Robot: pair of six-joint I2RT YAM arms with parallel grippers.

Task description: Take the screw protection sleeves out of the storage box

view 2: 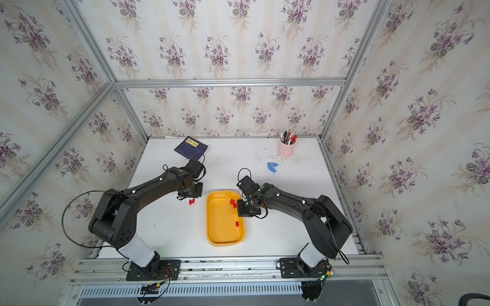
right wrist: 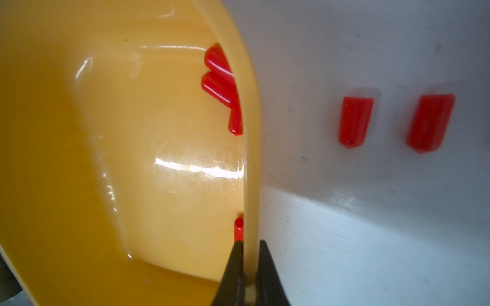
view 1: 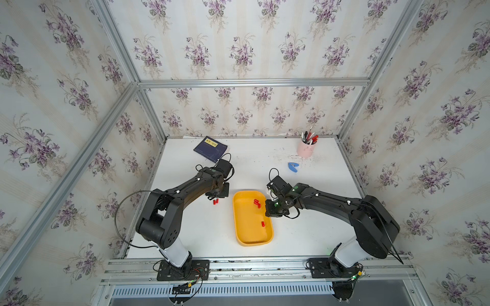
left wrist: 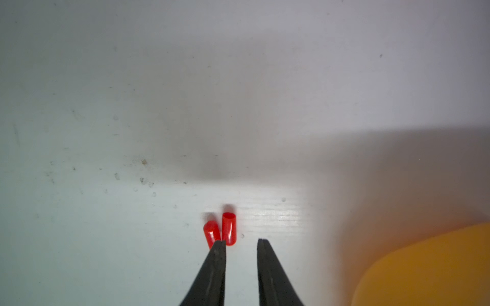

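The orange storage box (view 1: 236, 219) stands mid-table with several red sleeves (view 1: 257, 203) near its right wall and one more sleeve (right wrist: 238, 228) by itself. My right gripper is shut on the box's right rim, one finger inside and one outside. Two red sleeves (left wrist: 229, 228) lie side by side on the table left of the box. Just over them, my left gripper stands part open with nothing between its fingers. Outside the right wall, the right wrist view shows two more sleeves (right wrist: 356, 122) on the table, hidden by the right arm from above.
Toward the back are a dark blue book (view 1: 210, 149), a blue clip-like object (view 1: 293, 166) and a pink cup of pens (view 1: 305, 148). Free table surrounds the box's front left and the back middle.
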